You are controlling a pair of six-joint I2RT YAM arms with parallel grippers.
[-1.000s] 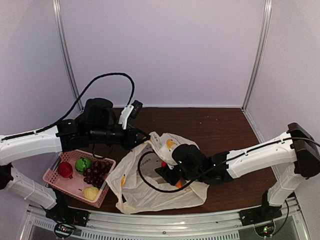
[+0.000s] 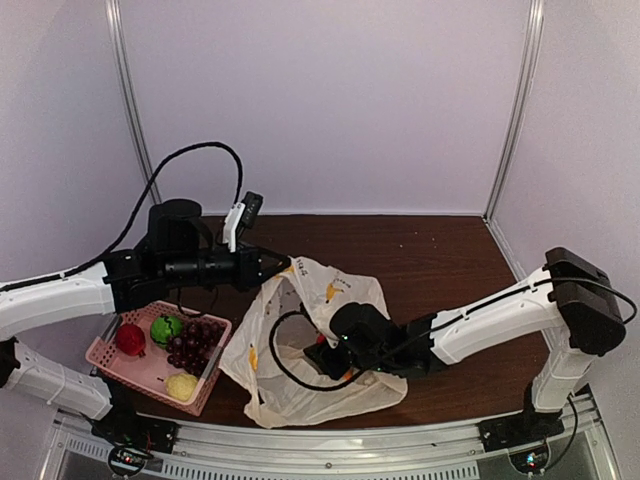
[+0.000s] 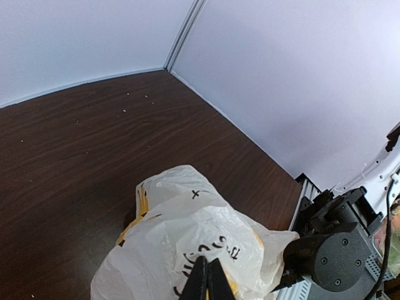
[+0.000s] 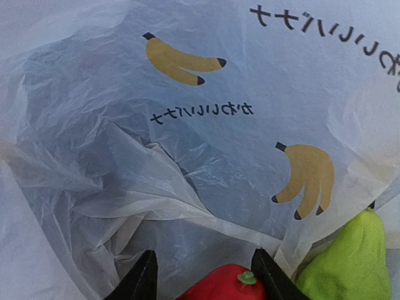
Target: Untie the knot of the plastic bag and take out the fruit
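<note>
The white plastic bag (image 2: 360,290) with banana prints lies open at the table's front, its mouth facing left. My left gripper (image 2: 287,266) is shut on the bag's upper rim and holds it raised; in the left wrist view its fingertips (image 3: 201,275) meet against the white film. Inside the mouth, my right gripper (image 2: 314,357) is shut on a red fruit with a small green stem. That red fruit (image 4: 222,284) shows between its two fingers in the right wrist view. A green pear (image 4: 347,265) rests to the right, still within the bag.
At the front left stands a pink basket (image 2: 127,372) with a red fruit (image 2: 130,339), a green fruit (image 2: 166,329), dark grapes (image 2: 192,345) and a yellowish fruit (image 2: 181,387). Behind the bag the brown table (image 2: 430,250) is clear.
The left gripper has shifted left, drawing the bag's rim along. My right gripper came left and toward the front. The orange item seen below it a second ago is now mostly hidden.
</note>
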